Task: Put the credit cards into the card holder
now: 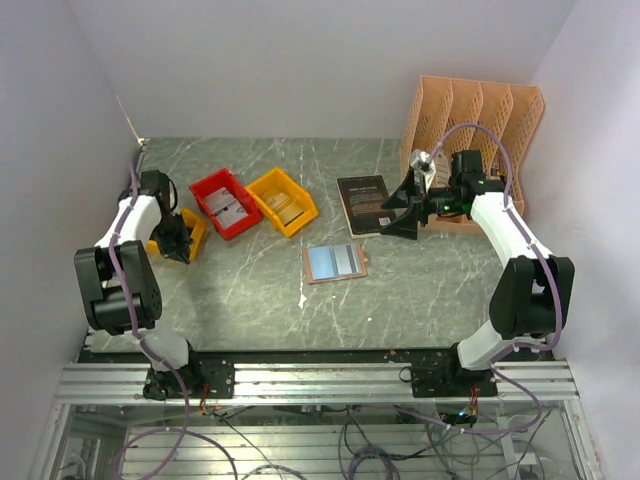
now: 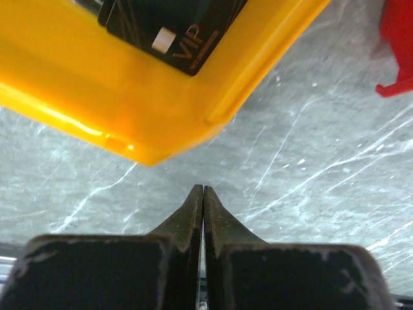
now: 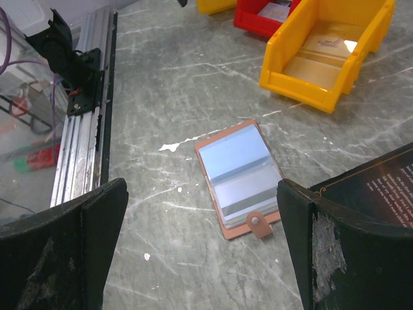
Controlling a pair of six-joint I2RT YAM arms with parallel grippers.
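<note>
My left gripper is shut, its fingertips meeting over bare table just in front of a yellow bin (image 2: 161, 123); whether anything thin is between them does not show. In that bin lies a black VIP card (image 2: 174, 35). My right gripper stands open on the right side, above the table. The card holder (image 1: 335, 262), a flat tan case with blue and clear sleeves, lies at the table's middle.
A red bin (image 1: 224, 205) and another yellow bin (image 1: 281, 202) stand at the back left. A dark booklet (image 1: 366, 205) lies right of them, beside a wooden rack (image 1: 470, 100). The front middle is clear.
</note>
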